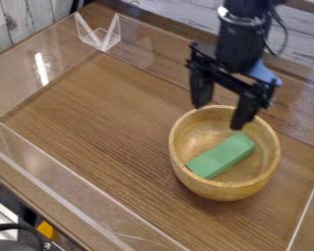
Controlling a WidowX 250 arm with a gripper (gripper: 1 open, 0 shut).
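A tan bowl (199,182) sits on the wooden table at the lower right, holding a green block (226,154) lying at a slant. The black gripper (216,98) hangs over the back part of the bowl, its fingers spread open on either side, with nothing visible between them.
The wooden table (81,147) is clear across its left and middle. A clear V-shaped piece (97,32) stands at the back left, by the edge. The table's front left edge runs along the bottom left.
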